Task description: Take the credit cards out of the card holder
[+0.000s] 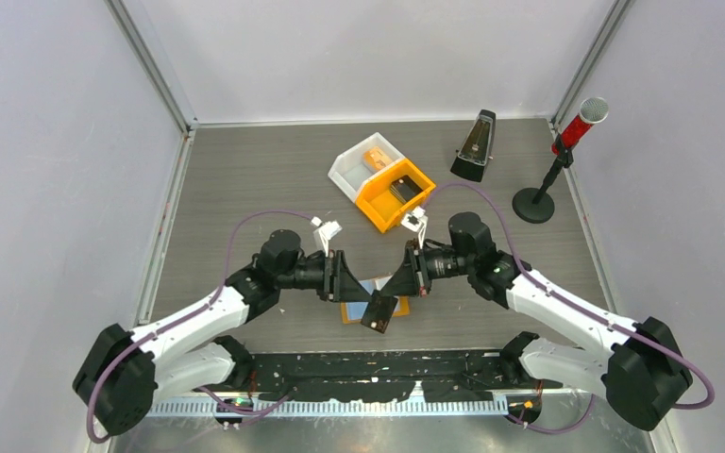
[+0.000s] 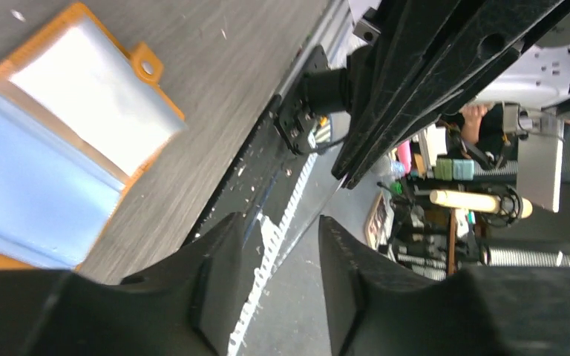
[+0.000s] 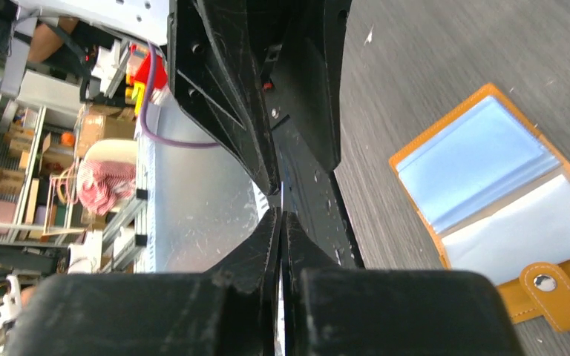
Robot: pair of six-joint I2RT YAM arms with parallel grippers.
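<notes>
Between the two grippers, above the holder, hangs a black card (image 1: 379,311). My right gripper is shut on one end of it; only its thin edge shows in the right wrist view. My left gripper stands open just left of the card, its two fingers apart with nothing gripped. The orange card holder (image 3: 553,300) lies opened out on the table below, with light blue and white pockets inside. From above, both grippers and the card cover much of it.
Behind the holder stand a white box (image 1: 342,177) with an orange item in it and an orange box (image 1: 378,216) holding a black item. A metronome (image 1: 475,146) and a red microphone on a stand (image 1: 533,204) are at the back right. The table's left side is clear.
</notes>
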